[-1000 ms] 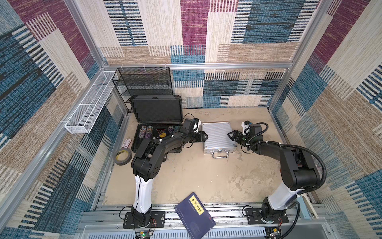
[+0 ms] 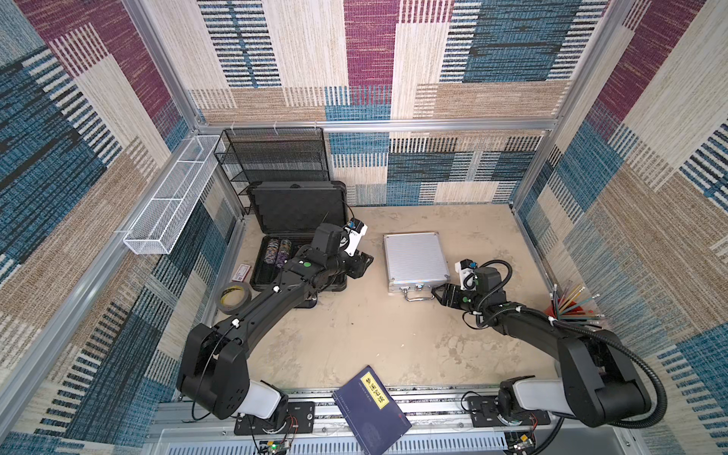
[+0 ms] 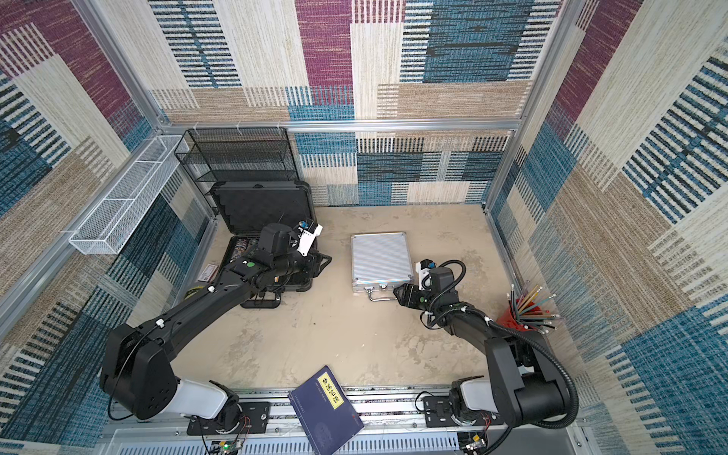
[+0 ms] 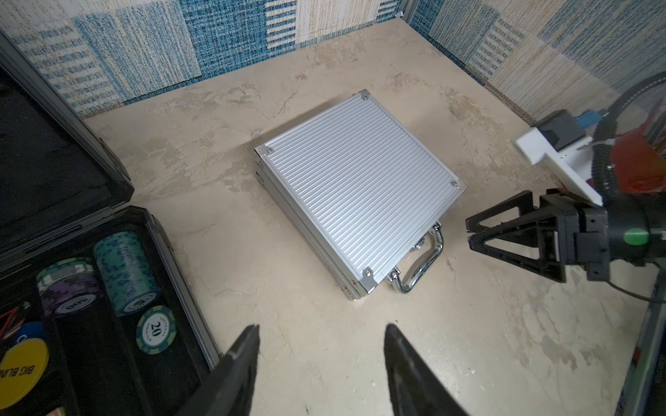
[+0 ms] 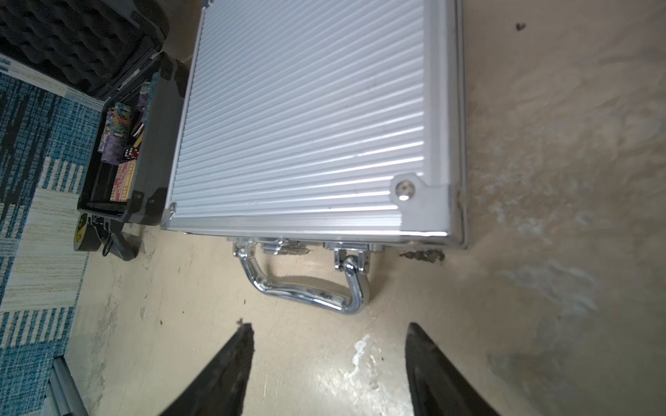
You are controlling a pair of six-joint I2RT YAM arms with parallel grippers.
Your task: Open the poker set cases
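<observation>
The closed silver case (image 2: 415, 256) lies mid-table, its chrome handle (image 5: 305, 294) and latches facing the front. A black case (image 2: 295, 204) stands open at the left, with chips and other pieces inside. My left gripper is open and empty above the bare table just right of the black case, left of the silver one. My right gripper is low at the front right corner of the silver case, just right of the handle, its fingers apart with nothing between them.
A tape roll (image 2: 233, 298) lies at the left. A red pencil cup (image 3: 523, 314) stands at the right. A blue book (image 3: 326, 413) lies on the front edge. The table between front edge and cases is clear.
My left gripper has moved left, away from the silver case. My right gripper has moved down toward the front, from the case's right side to near its handle.
</observation>
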